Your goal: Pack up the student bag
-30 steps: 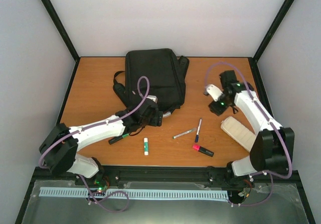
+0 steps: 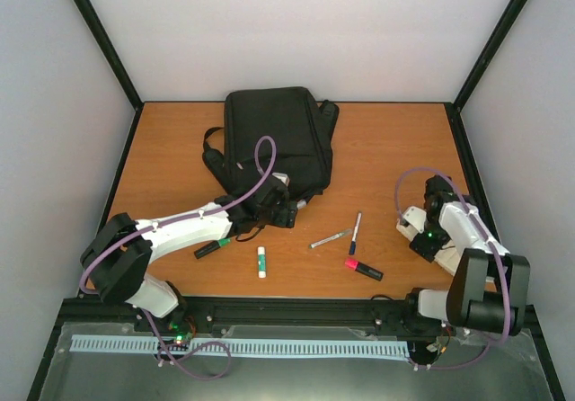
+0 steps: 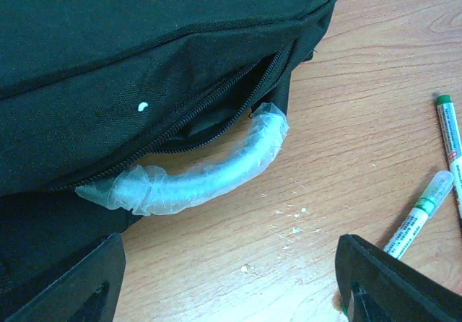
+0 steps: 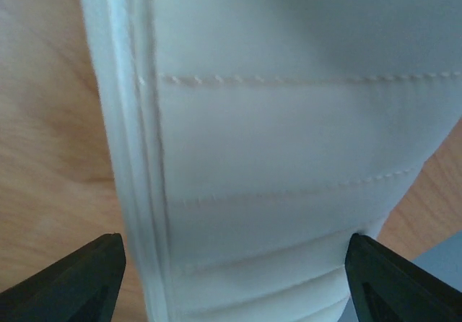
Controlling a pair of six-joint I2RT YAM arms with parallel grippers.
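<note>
A black backpack point(image 2: 274, 136) lies at the back centre of the table; its front zipper shows in the left wrist view, with a translucent plastic-wrapped tube point(image 3: 209, 177) beside it. My left gripper hangs open over the table by the bag, nothing between its fingers. At the right, my right gripper is down over a pale pencil case point(image 2: 408, 228), whose stitched fabric fills much of the right wrist view. Its fingers are apart around the fabric; whether they grip it is unclear.
Markers lie across the front middle: a pink-capped one point(image 2: 366, 269), a slim pen point(image 2: 330, 239), a blue one point(image 2: 357, 233), a dark green-capped one point(image 2: 208, 248) and a white glue stick point(image 2: 261, 262). The back right of the table is clear.
My right arm has come down from the back right toward the front, onto the pencil case. The left arm shifted slightly.
</note>
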